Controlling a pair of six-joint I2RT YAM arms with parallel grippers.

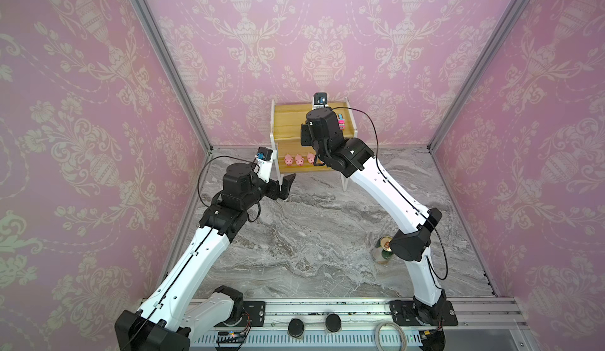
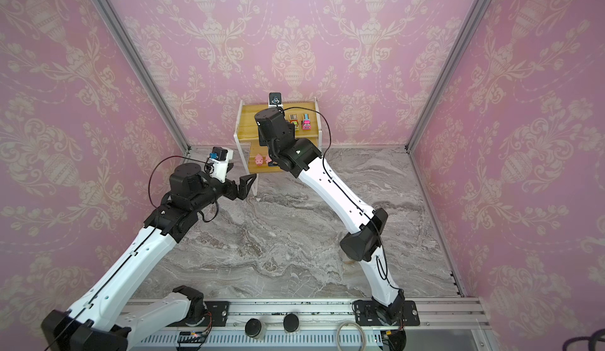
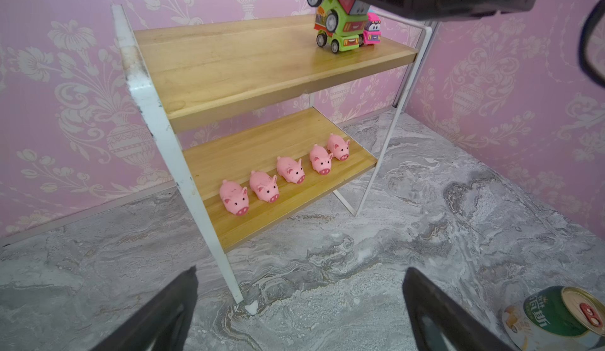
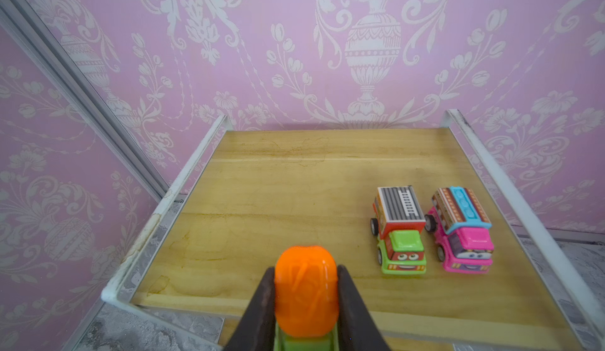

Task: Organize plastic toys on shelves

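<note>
Held between the fingers of my right gripper is a toy truck (image 4: 306,281) with an orange back and a green body. The left wrist view shows its green front (image 3: 340,14) raised near the upper shelf's front edge. On the upper shelf (image 4: 283,187), towards the right end, stand a green-and-red truck (image 4: 400,230) and a pink truck (image 4: 463,231), side by side. Several pink pigs (image 3: 291,169) line the lower shelf (image 3: 252,143). My left gripper is open and empty, low in front of the rack's left side.
A can (image 3: 557,316) stands on the marble table to the right, partly behind the right arm in the top left view. White side rails (image 4: 523,212) bound the upper shelf. Its left and middle are bare.
</note>
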